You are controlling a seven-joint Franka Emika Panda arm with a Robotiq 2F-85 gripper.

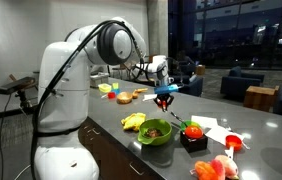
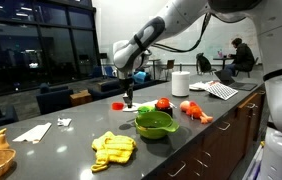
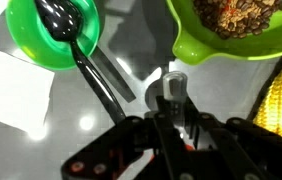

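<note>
My gripper point(image 1: 164, 103) hangs above the table, beyond the large green bowl point(image 1: 155, 133). In the wrist view it is shut on a small grey cylindrical object point(image 3: 177, 84) with a brownish end, pointing away from the gripper; what this is cannot be made out. The large green bowl point(image 3: 226, 45), holding brown beans or nuts, stands at the upper right, apart from the held object. To the upper left, a black spoon point(image 3: 69, 50) rests in a smaller green dish point(image 3: 26, 28), its handle reaching over the table.
A yellow cloth point(image 2: 115, 149) lies beside the large bowl. A black box point(image 1: 193, 141) with a red tomato-like item point(image 1: 193, 132) stands on its other side, near an orange-red toy point(image 1: 217, 168). White paper point(image 3: 13, 88) lies by the small dish. Cluttered table surrounds the gripper.
</note>
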